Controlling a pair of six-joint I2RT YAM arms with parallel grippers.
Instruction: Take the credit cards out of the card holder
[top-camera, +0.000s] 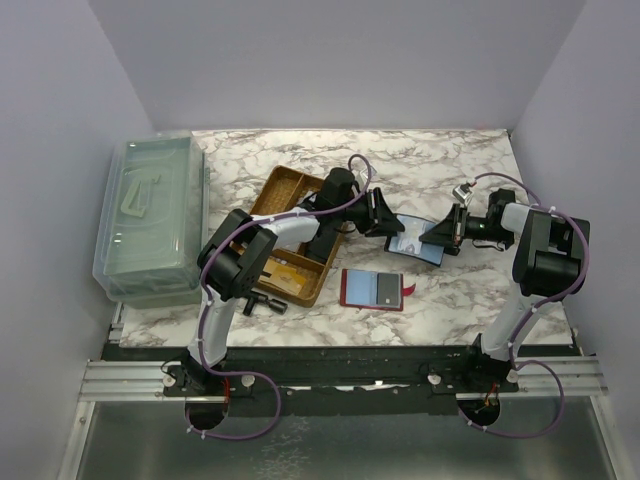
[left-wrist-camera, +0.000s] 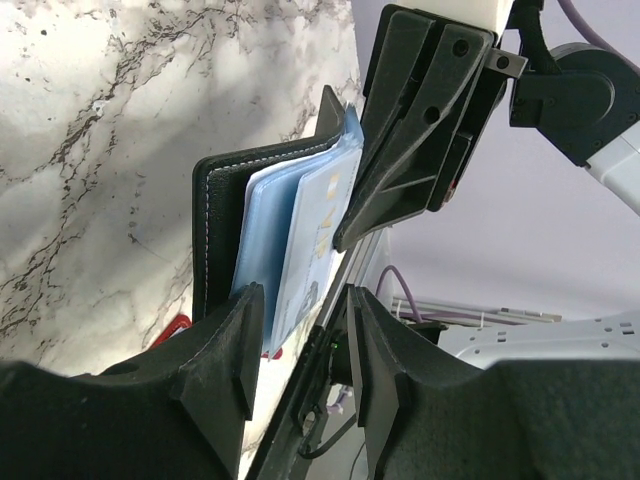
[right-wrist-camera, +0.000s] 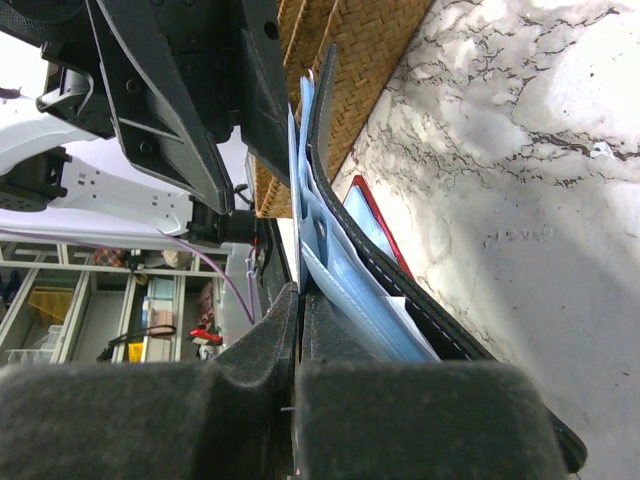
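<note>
The black card holder stands tilted on edge in mid-table, its pale blue card sleeves spread. My right gripper is shut at its right side; in the left wrist view its fingers lie against the sleeves, and in the right wrist view the holder rises from between them. My left gripper is open at the holder's other end, its fingertips close around the sleeve edges. In the right wrist view the left fingers sit beside the sleeve tops. Whether any card is inside the sleeves is hard to tell.
A red holder with blue and grey panels lies flat below. A woven divided basket stands to the left, partly under my left arm, with a translucent green box beyond it. The marble table is clear at the back.
</note>
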